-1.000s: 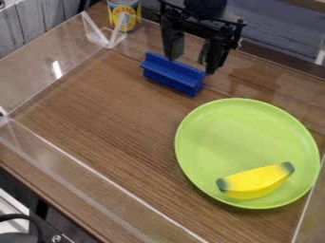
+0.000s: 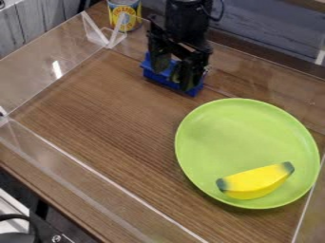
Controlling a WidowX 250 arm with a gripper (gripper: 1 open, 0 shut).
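Observation:
My black gripper [image 2: 178,63] is low at the top centre, open, over a blue block-like object [image 2: 152,70], which it partly hides. Whether its fingers touch the blue object cannot be told. To the lower right, a green plate [image 2: 229,138] holds a yellow banana-like piece [image 2: 254,180].
A can [image 2: 124,13] stands at the back left beside clear plastic. Transparent walls edge the wooden table [image 2: 102,133] at the left. The table's middle left is bare, and a wall runs along the back.
My gripper has come down and slightly left onto the blue object, covering more of it. The plate and banana piece are unchanged.

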